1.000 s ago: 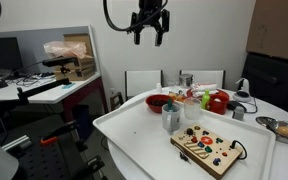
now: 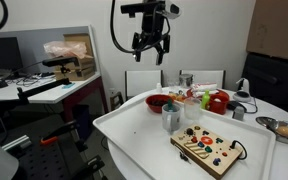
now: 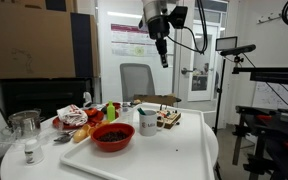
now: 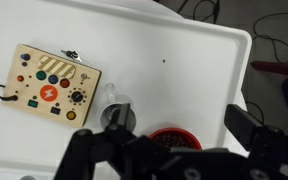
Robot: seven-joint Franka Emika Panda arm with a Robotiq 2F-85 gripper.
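Observation:
High above the white tray (image 2: pixel 134 143), my gripper (image 2: pixel 148 56) hangs open with nothing between its fingers. In the wrist view the dark fingers (image 4: pixel 79 150) stand wide apart at the lower edge. A light-coloured mug (image 3: pixel 149 126) stands upright on the tray, beside a red bowl (image 3: pixel 112 138) with dark contents. Both lie well below the gripper, and its parts hide some of the bowl in the wrist view. A wooden board (image 4: pixel 50 86) with coloured buttons and knobs lies flat near the mug, a black cable running from one end.
Behind the tray are red containers (image 2: pixel 218 104), a glass pitcher (image 3: pixel 26 126) and a white-capped bottle (image 3: pixel 33 152). A metal pan (image 2: pixel 282 129) sits to the right in exterior view 1. Much of the tray (image 4: pixel 169 55) is bare.
Over the last second my gripper has come down somewhat, still high above the tray. The mug, bowl and board have stayed where they were.

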